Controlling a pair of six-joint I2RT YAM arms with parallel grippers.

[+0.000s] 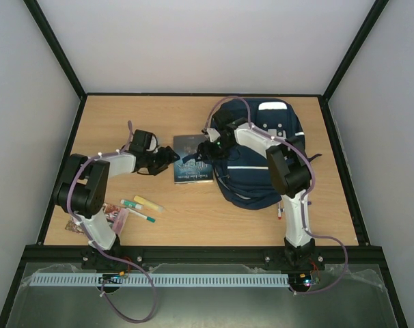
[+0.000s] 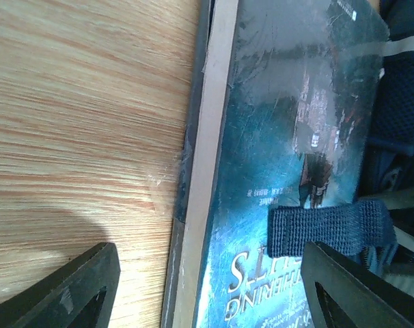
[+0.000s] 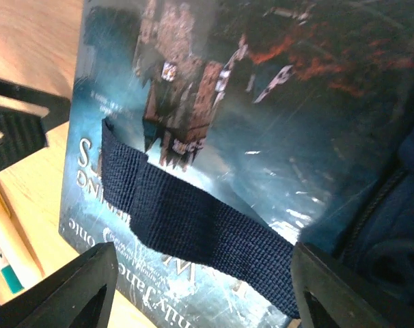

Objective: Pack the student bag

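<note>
A dark blue-grey book (image 1: pixel 193 174) lies flat on the table against the left side of the navy bag (image 1: pixel 251 184). A navy fabric strap (image 3: pixel 186 219) from the bag crosses the book's cover. My left gripper (image 1: pixel 174 154) is beside the book's left edge, its fingers (image 2: pixel 70 294) apart, with the strap's end (image 2: pixel 330 229) lying beyond them on the cover. Over the book's right part, my right gripper (image 1: pixel 199 156) hangs with its fingers (image 3: pixel 77 290) apart and the strap running between and ahead of them. Neither gripper visibly grips anything.
At the front left lie a yellow marker (image 1: pixel 148 203), a green-capped glue stick (image 1: pixel 131 204), a teal-ended pen (image 1: pixel 141 215) and a pink patterned pouch (image 1: pixel 116 217). A small red-and-white item (image 1: pixel 279 210) lies by the bag's lower right. The table's front middle is clear.
</note>
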